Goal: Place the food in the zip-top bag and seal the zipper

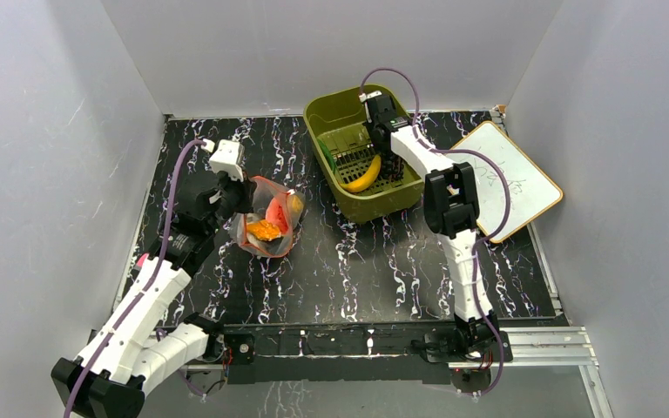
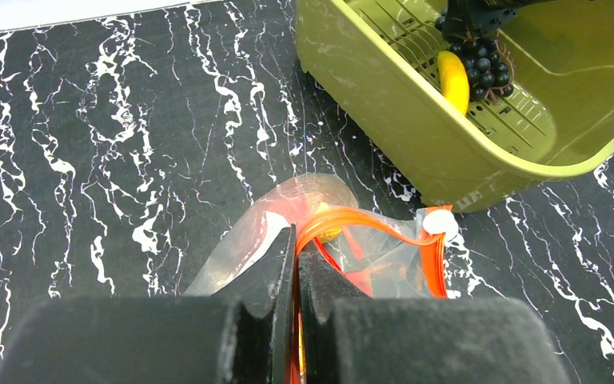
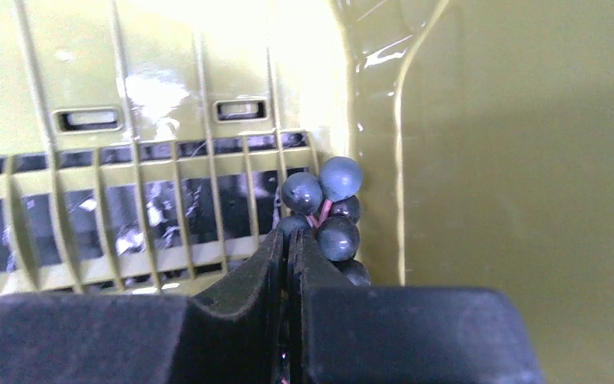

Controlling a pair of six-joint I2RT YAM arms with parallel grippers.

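Observation:
Dark grapes (image 3: 339, 238) hang in the green basket, with my right gripper shut on the bunch; most of it is hidden behind the fingers in the right wrist view. A yellow banana (image 1: 363, 177) lies on the basket floor beside them, and a green item (image 1: 326, 155) rests along the left wall. The clear zip bag (image 1: 266, 248) stands with its mouth spread, holding a watermelon slice (image 1: 277, 214) and an orange piece of food (image 1: 263, 230). My left gripper is shut on the bag's orange-edged rim.
A whiteboard (image 1: 514, 187) lies at the right, partly behind the right arm. Bare dark marbled table (image 1: 348, 274) stretches in front of the basket. Grey walls enclose the left, back and right sides.

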